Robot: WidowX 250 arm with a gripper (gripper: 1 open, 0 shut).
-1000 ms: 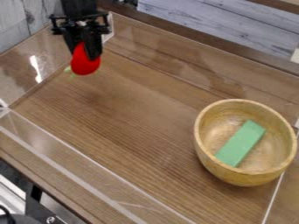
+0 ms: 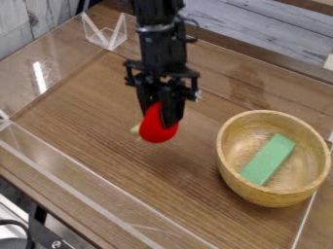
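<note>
The black robot arm reaches down from the top centre, its gripper (image 2: 160, 104) shut on a red object (image 2: 162, 124) with a small pale yellow-green part at its left. The gripper hangs over the middle of the wooden table, left of a round yellow bowl (image 2: 244, 185). A green rectangular block (image 2: 268, 159) lies inside the bowl.
The wooden table (image 2: 78, 126) is clear on the left and at the front. Pale clear edges or fixtures show at the top left and left side. A dark cable (image 2: 14, 231) lies at the bottom left corner.
The gripper has moved right and toward the front with the red object in it, from the back left to the middle, nearer the bowl. The bowl and block have not moved.
</note>
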